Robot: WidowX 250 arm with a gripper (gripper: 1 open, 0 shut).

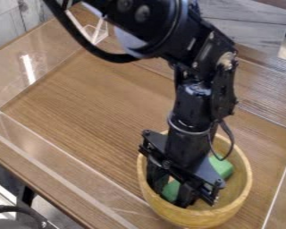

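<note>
My black gripper (179, 168) reaches down into a yellow bowl (206, 215) at the lower right of the wooden table. A green object (222, 166) lies in the bowl, partly hidden behind the gripper's fingers, showing on both sides of them. Whether the fingers are closed around it cannot be seen clearly.
The wooden table (74, 116) is clear to the left and behind. Clear plastic edging runs along its left and front edges. A grey backdrop stands at the back, and dark cables lie at the lower left.
</note>
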